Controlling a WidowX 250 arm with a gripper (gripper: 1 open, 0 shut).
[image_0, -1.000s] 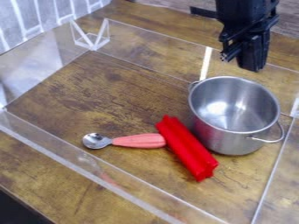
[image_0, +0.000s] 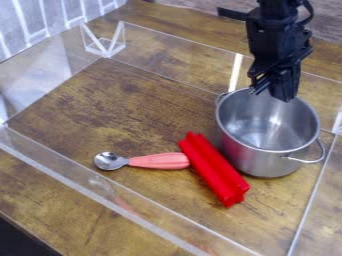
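The black gripper (image_0: 278, 78) hangs at the top right, its fingertips low over the back rim of a steel pot (image_0: 267, 140) with two side handles. Whether its fingers are open or shut is hard to make out. A red bundle (image_0: 211, 168) of long pieces lies left of the pot. A spoon (image_0: 154, 161) with a pink handle lies left of the red bundle, its metal bowl pointing left.
The wooden table (image_0: 94, 120) has clear room at the middle left. Clear plastic edging (image_0: 67, 169) runs around the work area. A clear plastic V-shaped piece (image_0: 103, 42) is at the back left.
The gripper has come down toward the pot's back rim. The pot, red bundle and spoon look unmoved.
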